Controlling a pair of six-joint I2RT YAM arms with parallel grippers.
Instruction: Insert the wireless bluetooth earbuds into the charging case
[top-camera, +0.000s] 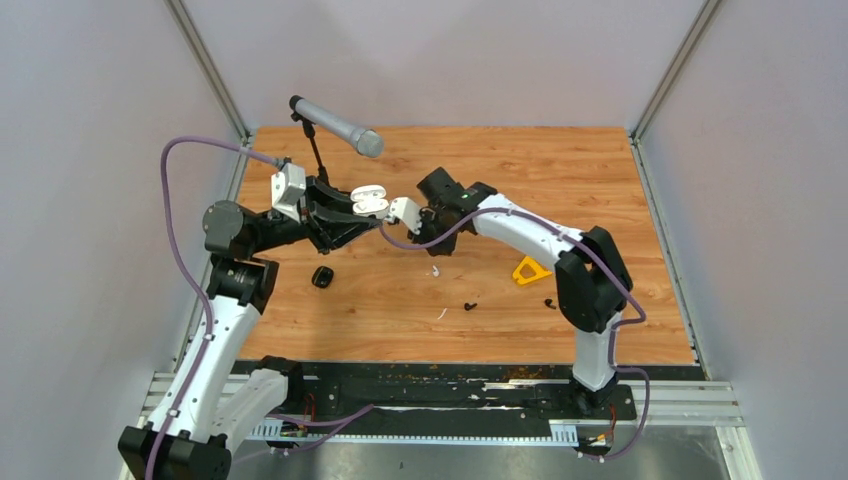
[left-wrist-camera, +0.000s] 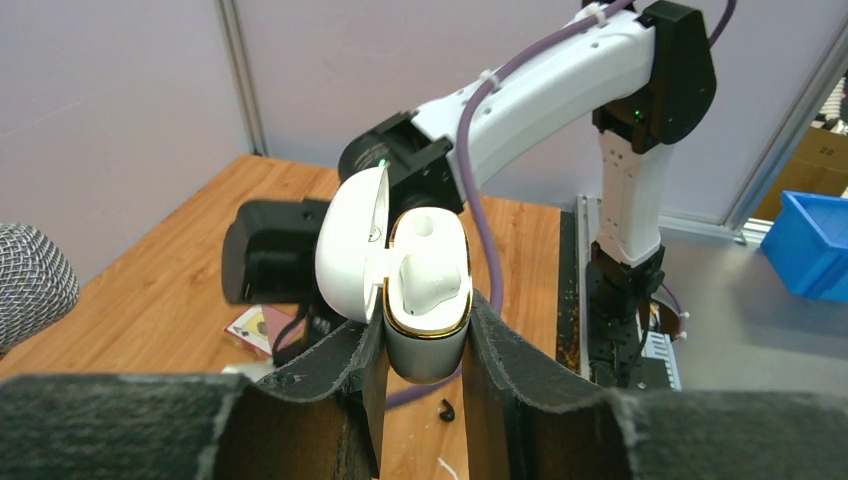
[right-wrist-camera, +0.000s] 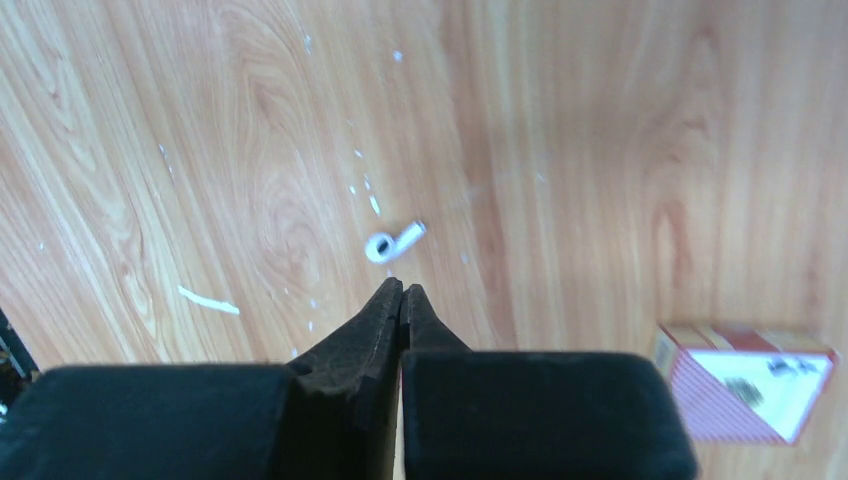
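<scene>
A white earbud (right-wrist-camera: 381, 248) lies on the wooden table, ahead of my right gripper in the right wrist view and clear of its fingertips. That gripper is shut with nothing between its fingers and is raised above the wood. The same earbud (top-camera: 435, 271) shows small in the top view, just below the right wrist. My left gripper is shut on the white charging case (left-wrist-camera: 432, 290), which is held up with its lid (left-wrist-camera: 347, 245) raised. One hollow in the case shows empty; the rest of its inside is not clear.
Small dark pieces (top-camera: 470, 306), a black pod (top-camera: 322, 277) and a yellow triangular piece (top-camera: 531, 270) lie on the table. A microphone (top-camera: 338, 126) stands behind the left arm. A small box (right-wrist-camera: 745, 383) sits right of the right gripper.
</scene>
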